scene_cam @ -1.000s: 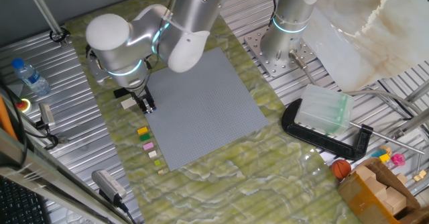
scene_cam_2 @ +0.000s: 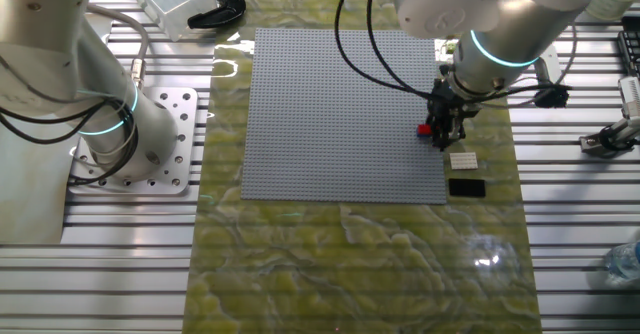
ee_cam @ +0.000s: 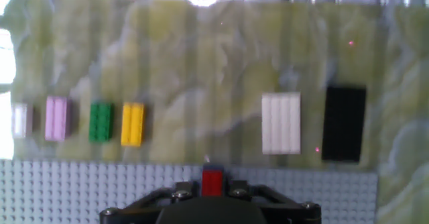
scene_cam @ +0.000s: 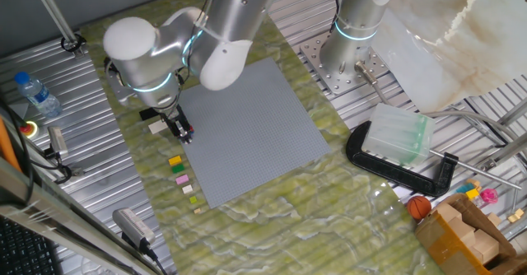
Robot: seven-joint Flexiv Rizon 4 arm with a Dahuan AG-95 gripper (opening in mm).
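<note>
In the wrist view a small red brick (ee_cam: 212, 182) sits between the fingers of my gripper, near the edge of the grey baseplate (ee_cam: 67, 190). Something dark shows just beyond the brick's far end. Whether the fingers press on the brick or stand slightly apart from it is too dark to make out. Exterior view 2 has the gripper (scene_cam_2: 446, 124) low over the plate's right edge, with the red brick (scene_cam_2: 424, 130) showing at its left side. From exterior view 1 the gripper (scene_cam: 186, 132) is at the plate's left edge; contact with the plate cannot be judged.
Beside the plate lie a yellow brick (ee_cam: 133, 125), a green brick (ee_cam: 101, 122), a pink brick (ee_cam: 57, 119), a white brick (ee_cam: 281, 123) and a black brick (ee_cam: 344, 123). Most of the plate is bare. A black clamp (scene_cam: 395, 172) and a cardboard box (scene_cam: 461, 238) stand off to the right.
My gripper's tips sit slightly lower in the view than before, and red shows more clearly beside them. The loose bricks and the plate stay where they were.
</note>
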